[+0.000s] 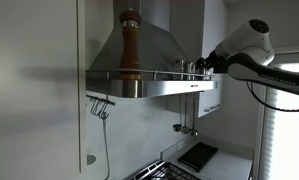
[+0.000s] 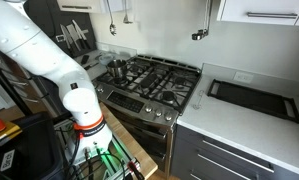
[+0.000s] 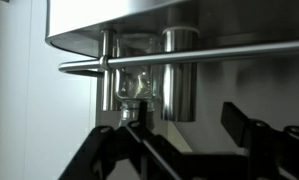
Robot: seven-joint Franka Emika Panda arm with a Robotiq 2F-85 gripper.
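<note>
My gripper (image 1: 211,63) is at the far end of the range hood shelf (image 1: 169,88), close to the small containers behind the rail. In the wrist view, which looks upside down, the gripper has its dark fingers apart. A steel cylinder (image 3: 179,80) shows in line with the gap; whether it lies between the fingers or beyond them I cannot tell. Alongside it are a clear glass jar (image 3: 138,70) and a slimmer steel cylinder (image 3: 109,75). No grip on anything is visible.
A metal rail (image 3: 229,52) runs along the shelf edge, in front of the containers. A tall wooden pepper mill (image 1: 130,45) stands at the hood's near end. Below are a gas stove (image 2: 154,85), a pot (image 2: 117,68) and a black tray (image 2: 251,100) on the counter.
</note>
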